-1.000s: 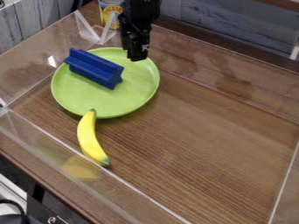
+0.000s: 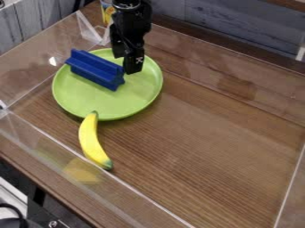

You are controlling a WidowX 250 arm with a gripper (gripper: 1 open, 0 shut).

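A blue elongated block [image 2: 94, 69] lies at the left of a round green plate [image 2: 128, 106]. My black gripper [image 2: 132, 64] hangs over the upper part of the plate, just right of the block, with its fingers open. I cannot tell whether it touches the plate. A yellow banana [image 2: 93, 141] lies on the wooden table below the plate.
A yellow object [image 2: 107, 12] stands at the back, partly behind the arm. The right and lower right of the wooden table [image 2: 215, 142] are clear. Wires show at the bottom left corner.
My gripper has moved down and slightly left, closer to the blue block and over the plate. The block, plate and banana look unmoved.
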